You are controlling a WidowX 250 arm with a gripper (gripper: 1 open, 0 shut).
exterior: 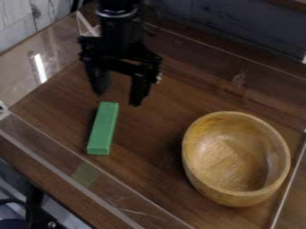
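Note:
The black robot arm reaches down from the top centre, its gripper [120, 80] open above the wooden table [180, 98], with two dark fingers spread apart and no object visible between them. A green block [103, 128] lies on the table below and slightly left of the gripper, apart from it. A round wooden bowl [235, 156] sits at the lower right, with nothing visible inside it.
Clear tape strips run along the left and front of the table. The table's middle and back right are clear. A dark cable shows at the bottom left corner.

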